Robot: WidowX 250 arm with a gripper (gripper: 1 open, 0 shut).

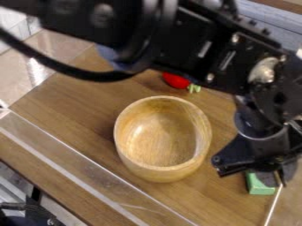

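Note:
My black gripper (262, 168) is low at the right of the camera view, right of a wooden bowl (163, 139). Just below it lies a small green block (260, 184), partly hidden by the gripper and a grey part beside it. Whether the fingers are open or hold anything cannot be made out. The bowl is upright and empty.
A red vegetable with a green stem (178, 81) lies behind the bowl, partly under my arm. The wooden counter (71, 106) is clear at the left. A transparent rail runs along the near left edge. My arm covers much of the top.

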